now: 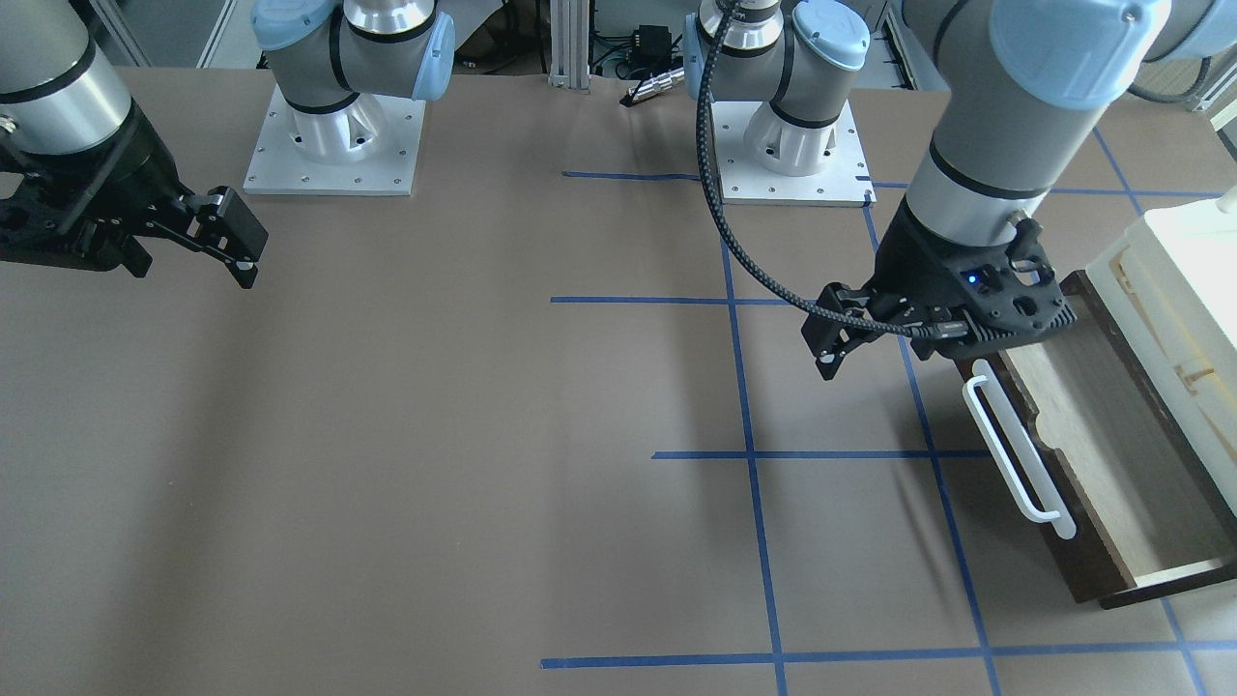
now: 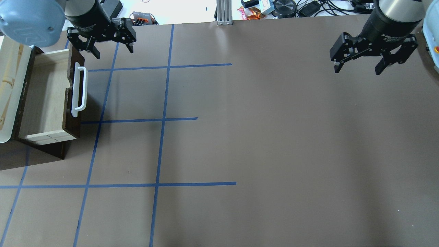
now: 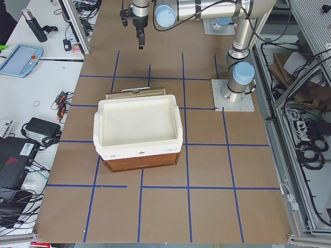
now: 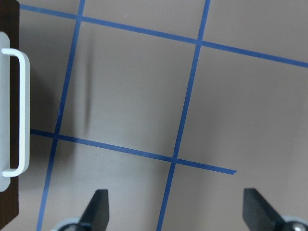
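Observation:
A dark wooden box (image 1: pixel 1090 545) with a pale lid or tray (image 3: pixel 138 124) on top has a pulled-out drawer (image 2: pixel 43 103), empty inside, with a white handle (image 2: pixel 84 88) on its front. My gripper (image 2: pixel 113 51) hangs in the air beside the drawer's far end in the top view, fingers apart with nothing between them. In the left wrist view the handle (image 4: pixel 23 110) stands at the left edge, and the space between the fingertips shows only taped floor.
A second arm's gripper (image 2: pixel 358 68) hangs at the right of the top view. The table (image 1: pixel 406 464), marked with blue tape grid lines, is clear in the middle. Cables and tools lie beyond its edges.

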